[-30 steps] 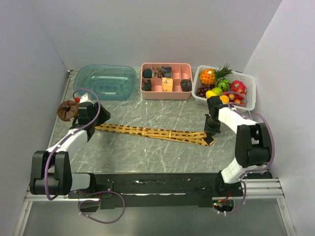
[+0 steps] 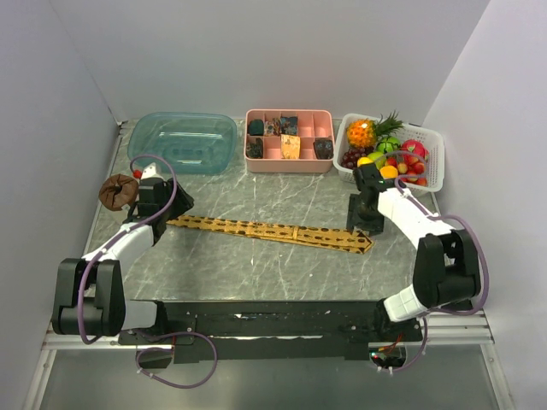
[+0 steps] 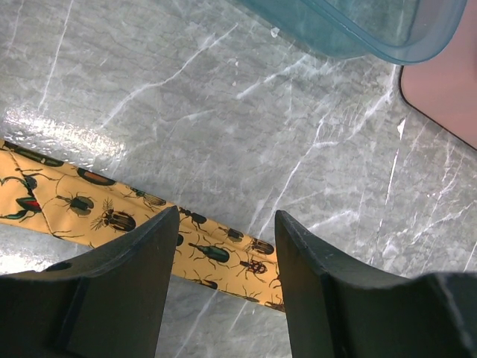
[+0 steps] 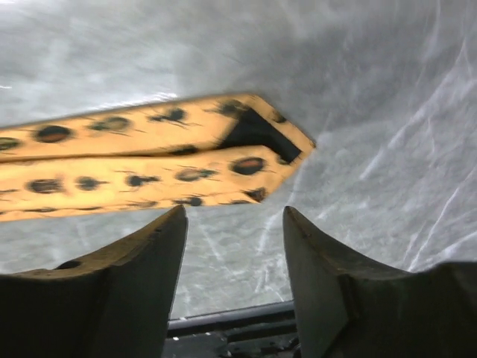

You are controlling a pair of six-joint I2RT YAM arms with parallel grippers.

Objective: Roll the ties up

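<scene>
A yellow tie point(image 2: 273, 232) with a dark beetle print lies flat across the marble counter, its pointed end point(image 4: 261, 164) at the right, showing a black patch. My left gripper hovers over the left stretch of the tie, its fingers apart with nothing gripped. My right gripper stands open above the tie's pointed end, just on the near side of it in the right wrist view, holding nothing.
At the back are a clear teal container point(image 2: 184, 141), a pink divided box point(image 2: 288, 162) with small folded items, and a white basket point(image 2: 432, 171) of fruit. A brown round object point(image 2: 117, 191) sits far left. The front counter is clear.
My right gripper has drawn back from the tie's pointed end and shifted slightly, with its forearm turning. The left arm is nearly unchanged.
</scene>
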